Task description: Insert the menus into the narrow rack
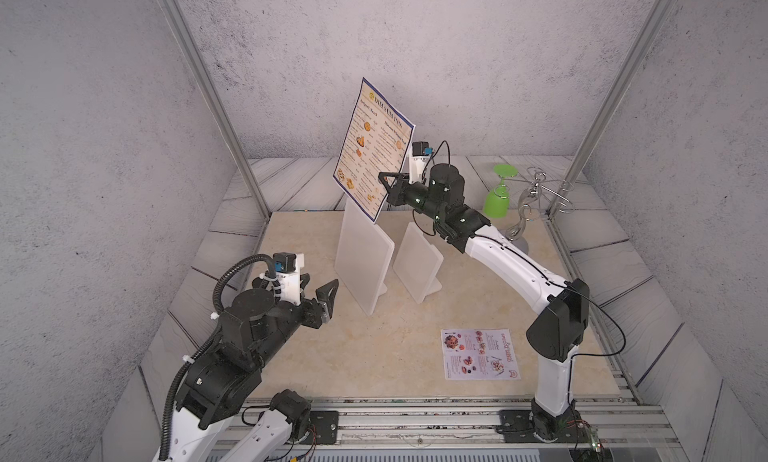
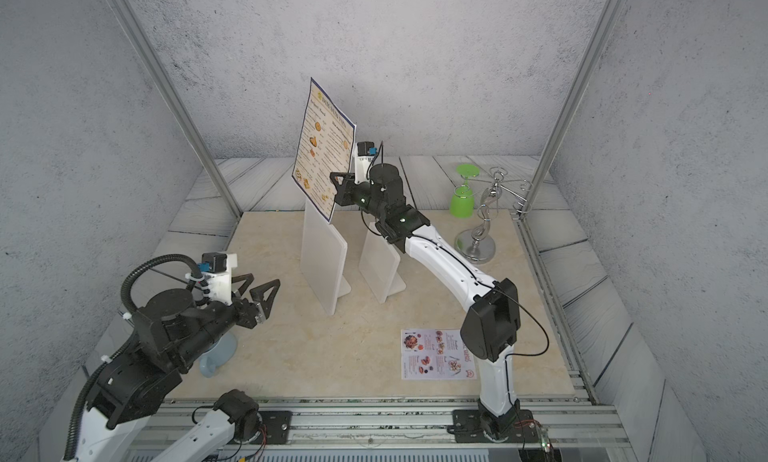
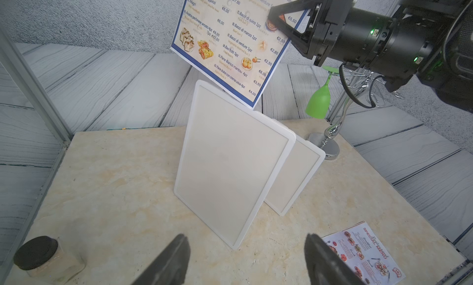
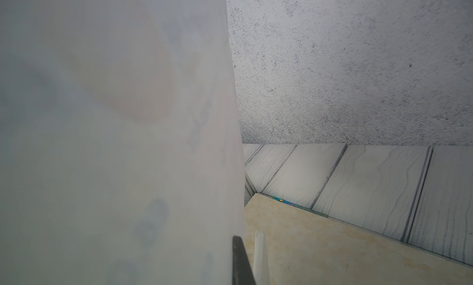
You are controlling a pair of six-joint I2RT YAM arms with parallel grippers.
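My right gripper (image 1: 384,179) is shut on the right side of a large blue-bordered menu (image 1: 370,146), holding it up and tilted. The lower corner of this menu hangs just above the large white holder (image 3: 231,161); whether it touches the top edge cannot be told. A smaller white holder (image 1: 418,262) stands to the right. The small menu (image 1: 480,354) lies flat near the table's front right. My left gripper (image 1: 321,295) is open and empty, left of the large holder. In the right wrist view, the large menu (image 4: 113,137) hides most of the scene.
A green glass (image 1: 497,196) hangs on a metal stand (image 2: 477,242) at the back right. A jar with a black lid (image 3: 37,255) stands at the left front in the left wrist view. Bare tabletop (image 1: 376,358) lies in front of the holders.
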